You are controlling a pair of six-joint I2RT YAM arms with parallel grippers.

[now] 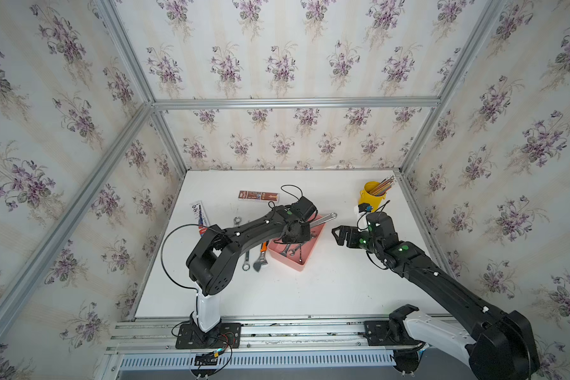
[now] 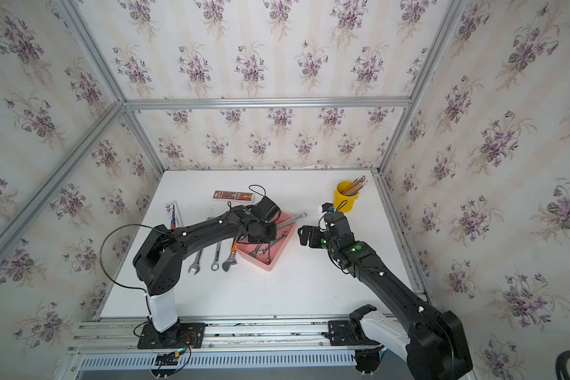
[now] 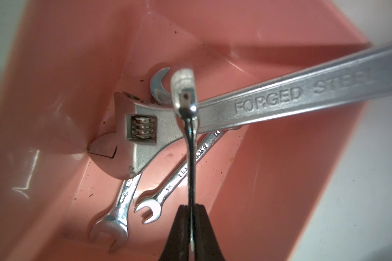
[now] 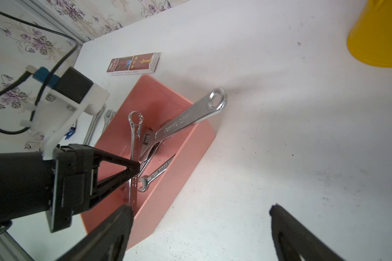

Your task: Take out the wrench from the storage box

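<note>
Slim and shiny, a combination wrench (image 4: pixel 136 134) is held slantwise, nearer level than upright, over the pink storage box (image 4: pixel 183 163), its ring end toward the back. My left gripper is shut on its shank; the left wrist view shows this wrench (image 3: pixel 190 148) edge-on between the two black fingers. Its lower end still reaches down inside the box in the right wrist view. A big adjustable wrench (image 3: pixel 265 97) lies behind it, handle over the rim. Two smaller wrenches (image 3: pixel 172 178) (image 3: pixel 122 204) rest on the box floor. My right gripper hangs open and empty, right of the box.
Several tools, including an orange-handled wrench (image 1: pixel 261 258), lie left of the box. A flat brown packet (image 1: pixel 258 195) lies behind it. The yellow cup (image 1: pixel 371 197) with sticks stands at the back right. The front table is clear.
</note>
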